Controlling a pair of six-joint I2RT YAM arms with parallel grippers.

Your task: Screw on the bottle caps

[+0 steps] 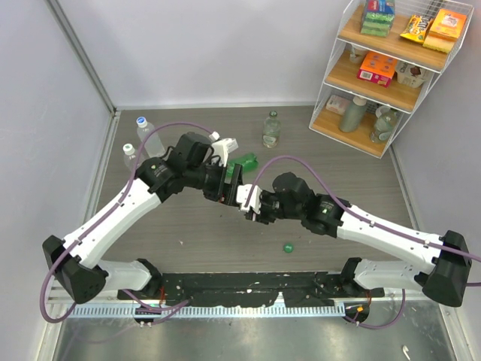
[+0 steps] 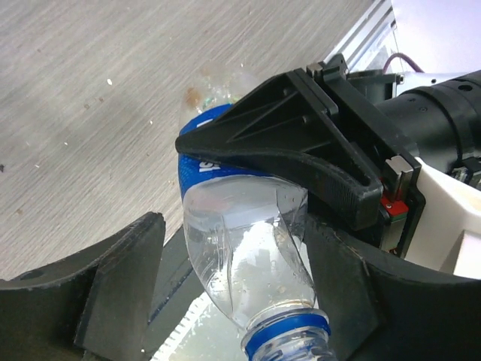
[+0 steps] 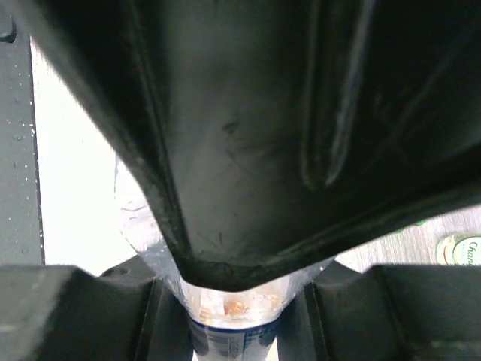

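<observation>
Both grippers meet at mid-table. In the left wrist view a clear bottle [image 2: 240, 248] with blue label and blue-ringed neck lies between my left gripper's fingers, which are part open around it. My right gripper is shut on that bottle at the label. In the right wrist view the bottle [image 3: 233, 308] is partly hidden behind black gripper parts. A green bottle [image 1: 245, 162] lies behind the grippers, and a green cap [image 1: 288, 247] sits near the front.
Two water bottles [image 1: 150, 139] stand back left and a glass bottle [image 1: 271, 129] at the back. A shelf rack [image 1: 394, 90] fills the back right. The front middle is mostly clear.
</observation>
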